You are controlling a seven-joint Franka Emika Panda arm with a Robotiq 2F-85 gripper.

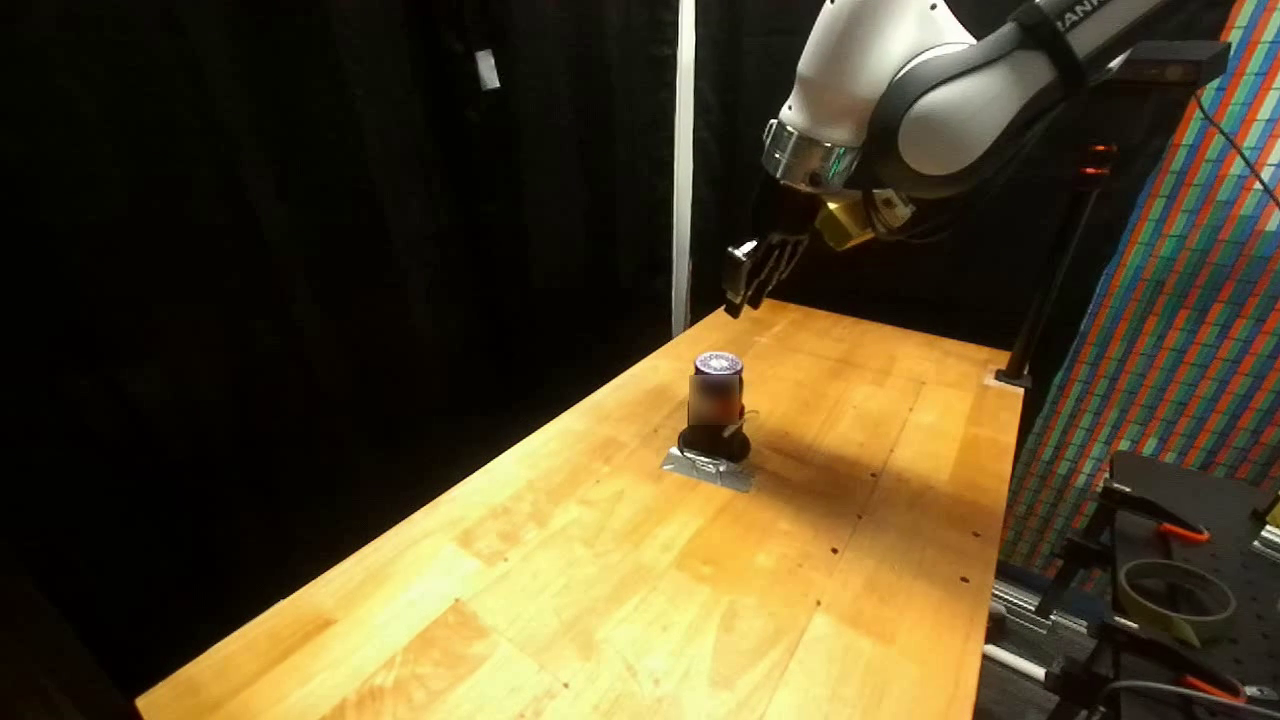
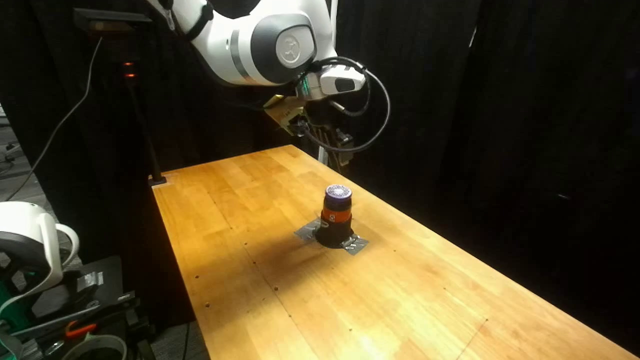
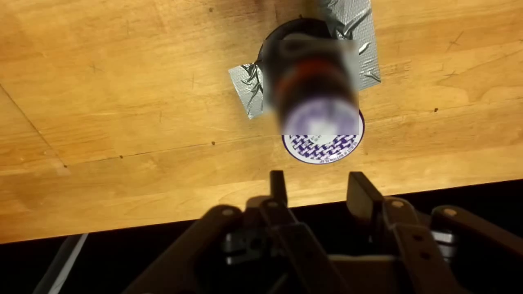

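A jar with a white and purple lid stands upright in a black base on the wooden table. Strips of silver tape fix that base to the tabletop. Above the table, up and behind the jar, hangs my gripper, clear of it. Its two fingers are apart with only empty space between them, so it is open. In the wrist view the jar lid shows just beyond the fingertips, and the jar's middle is blurred out.
Bare tabletop surrounds the jar. A dark post stands at the table's back corner. Beside the table is a black cart with clamps and a tape roll. The table's edge runs under the gripper in the wrist view.
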